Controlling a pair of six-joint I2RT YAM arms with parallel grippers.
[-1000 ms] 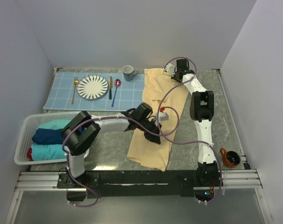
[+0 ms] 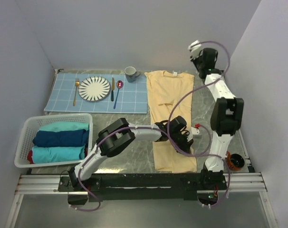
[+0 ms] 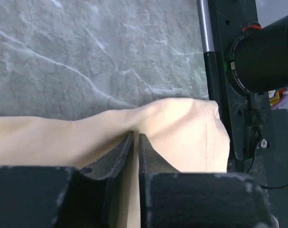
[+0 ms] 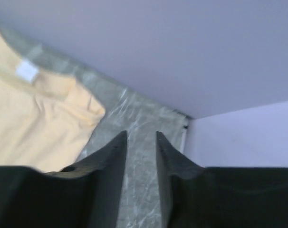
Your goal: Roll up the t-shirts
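A beige t-shirt (image 2: 170,90) lies as a long folded strip from the back wall to the table's front edge. Over its lower half is my left gripper (image 2: 187,146), its fingertips against the cloth. In the left wrist view, the two fingers (image 3: 151,159) stand very close, with beige cloth (image 3: 182,128) around them; whether cloth is pinched is unclear. My right gripper (image 2: 194,50) is raised by the back wall, right of the shirt and clear of it. Its fingers (image 4: 113,161) are apart in the blurred right wrist view, with only bare table between them.
Rolled teal and navy shirts (image 2: 61,137) fill a white basket (image 2: 21,142) at left. A blue placemat (image 2: 58,97) carries a striped plate (image 2: 94,89), cutlery and a grey mug (image 2: 130,73). An orange-brown cup (image 2: 235,162) sits front right.
The left gripper moved right and forward, and the shirt's lower part shifted right with it. My right gripper left the shirt's top corner, rising up and to the right.
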